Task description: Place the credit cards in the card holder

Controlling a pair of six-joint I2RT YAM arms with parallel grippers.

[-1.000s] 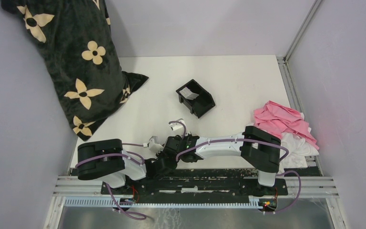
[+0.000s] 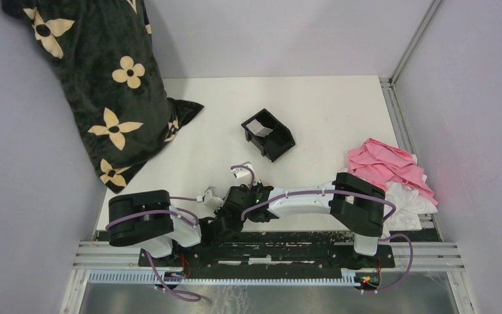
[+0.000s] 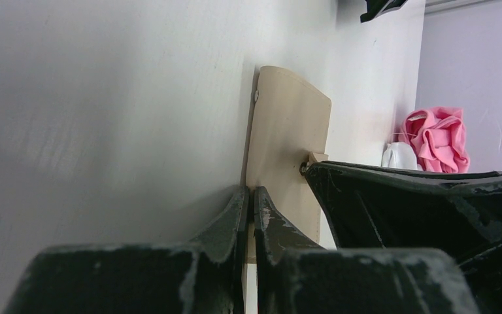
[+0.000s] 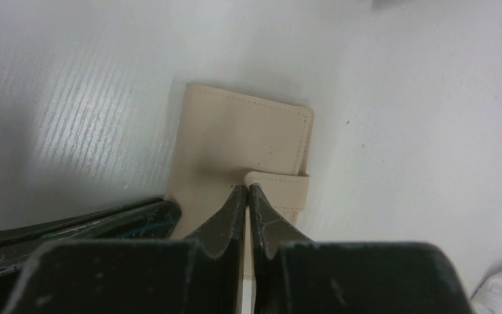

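Observation:
A beige stitched card holder (image 3: pixel 284 118) with a strap flap (image 4: pixel 280 190) lies flat on the white table. In the left wrist view my left gripper is shut on its near long edge. In the right wrist view my right gripper has its fingertips nearly together at the strap's corner; whether anything is between them is unclear. The top view shows both arms crowded at the front middle, hiding the holder. A black box (image 2: pixel 278 139) behind them holds light card-like items (image 2: pixel 256 127); their exact kind is too small to tell.
Pink cloth (image 2: pixel 382 160) and white cloth (image 2: pixel 402 199) lie at the right. A dark flowered blanket (image 2: pixel 98 91) covers the back left. The table (image 2: pixel 327 111) is clear around the box.

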